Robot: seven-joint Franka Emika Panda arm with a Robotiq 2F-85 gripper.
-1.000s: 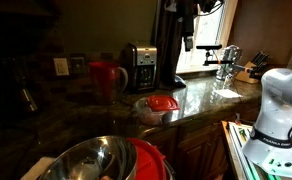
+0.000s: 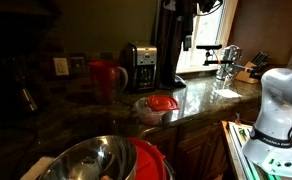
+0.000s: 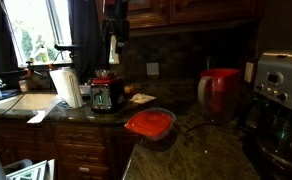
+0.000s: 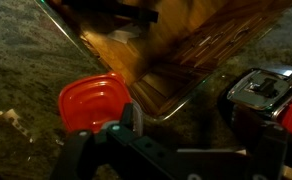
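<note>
My gripper (image 2: pixel 187 45) hangs high above the counter at the right in exterior view 1, pointing down. Its dark fingers (image 4: pixel 116 135) stand apart at the bottom of the wrist view, and nothing shows between them. Below on the dark counter lies a clear container (image 3: pixel 166 118) with a red lid (image 3: pixel 150 123) on or against it, close to the counter's edge. From above, the red lid (image 4: pixel 94 103) is just beyond the gripper's left finger and partly hidden by it.
A red pitcher (image 2: pixel 105 78) and a coffee maker (image 2: pixel 141 66) stand at the back. A metal bowl (image 2: pixel 90 160) is in the foreground. A red-and-black appliance (image 3: pixel 107 91) and a knife block (image 2: pixel 251 72) stand farther along the counter.
</note>
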